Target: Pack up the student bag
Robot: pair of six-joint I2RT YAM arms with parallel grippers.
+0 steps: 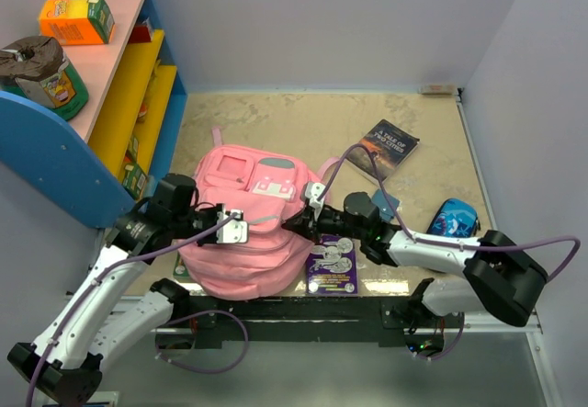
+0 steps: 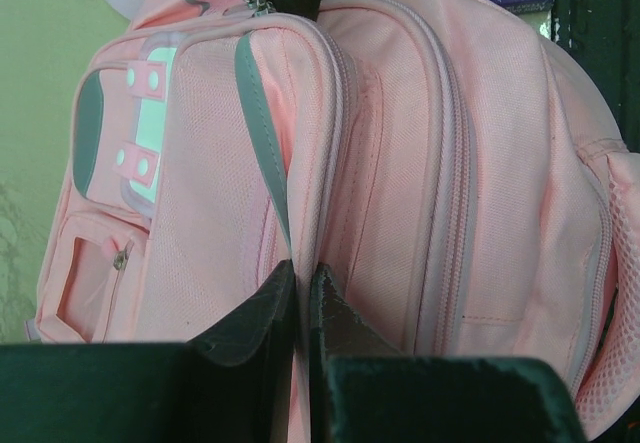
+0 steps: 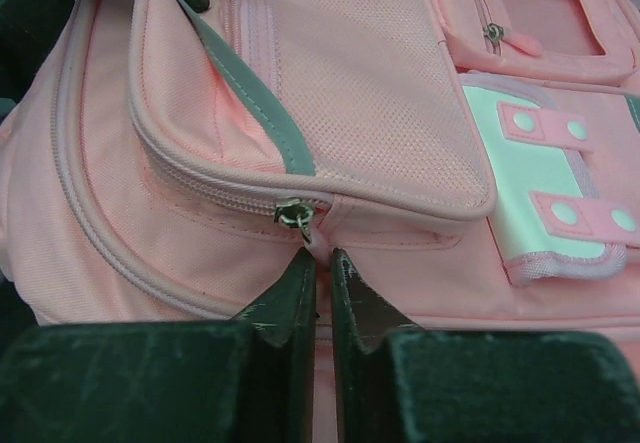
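The pink backpack (image 1: 248,269) lies on the counter with its front pocket (image 3: 340,83) up. My left gripper is shut on the zipped edge of that pocket, beside a grey trim strip. My right gripper is at the pocket's other end, its fingertips close together on the pink pull of a metal zipper (image 3: 295,215). A small flap with snap straps (image 3: 530,173) sits next to the pocket.
A purple workbook (image 1: 331,274) lies right of the bag, with a book (image 1: 381,150) behind and a blue pouch (image 1: 452,219) at far right. Shelves (image 1: 138,67) with boxes stand left. The counter's back is clear but for the book and a small item in the right corner.
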